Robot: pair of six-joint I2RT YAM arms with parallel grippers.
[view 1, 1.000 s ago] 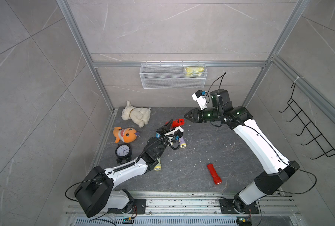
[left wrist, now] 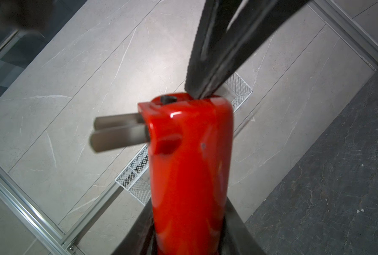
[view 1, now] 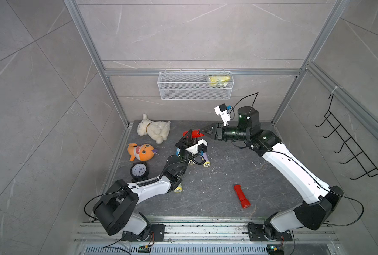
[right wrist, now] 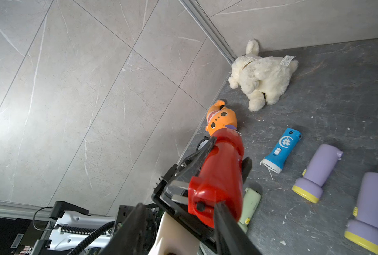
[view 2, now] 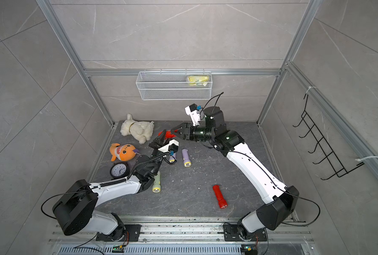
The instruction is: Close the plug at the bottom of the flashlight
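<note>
A red flashlight [left wrist: 186, 178] is held by my left gripper [view 1: 189, 135], whose fingers are shut on it. Its bottom end shows two metal plug prongs [left wrist: 116, 138] sticking out sideways. My right gripper [view 1: 203, 131] is close beside that end, open, its fingers blurred just in front of the flashlight in the right wrist view; in the left wrist view a dark finger [left wrist: 210, 63] reaches down to the top of the red end.
Purple, blue and pale green flashlights [right wrist: 318, 170] lie below the grippers; another red flashlight [view 2: 218, 195] lies at front right. A white plush toy [view 1: 154, 127], orange toy [view 1: 144, 152] and clock [view 1: 139, 170] fill the left side. The right table area is clear except for the red flashlight.
My right gripper has moved left, toward the red flashlight's end. My left gripper has risen slightly with the flashlight in it.
</note>
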